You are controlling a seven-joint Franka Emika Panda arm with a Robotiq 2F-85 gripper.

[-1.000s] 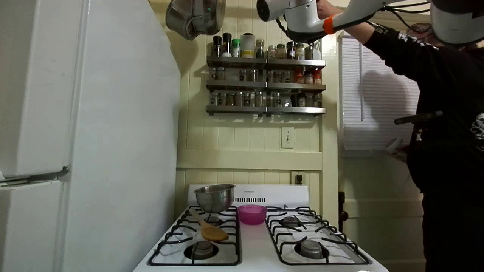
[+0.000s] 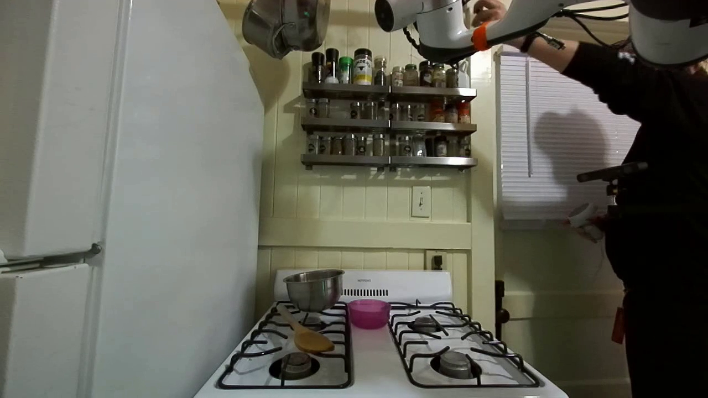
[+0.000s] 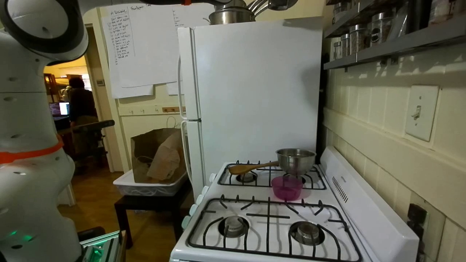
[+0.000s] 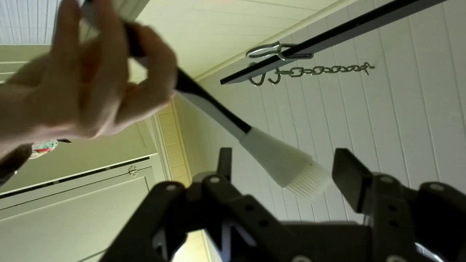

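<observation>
In the wrist view my gripper is open. A brush (image 4: 273,157) with a pale head and a dark handle slants across that view, and a person's hand (image 4: 109,83) grips its handle. The bristle end lies in line with the space between my fingers; whether it touches one of them I cannot tell. Both exterior views leave my fingers out of frame. On the stove stand a steel bowl (image 2: 315,292), a pink bowl (image 2: 369,314) and a wooden spoon (image 2: 313,340).
A person (image 2: 664,172) stands right of the stove, an arm raised to my arm (image 2: 443,30). Spice shelves (image 2: 345,125) line the wall. Steel pots (image 3: 231,15) sit on the fridge (image 3: 257,91). Clear burners (image 3: 233,226) lie on the stove's right side.
The person has shifted a little to the right, and the raised hand now shows beside my arm. My arm and the things on the stove look unmoved.
</observation>
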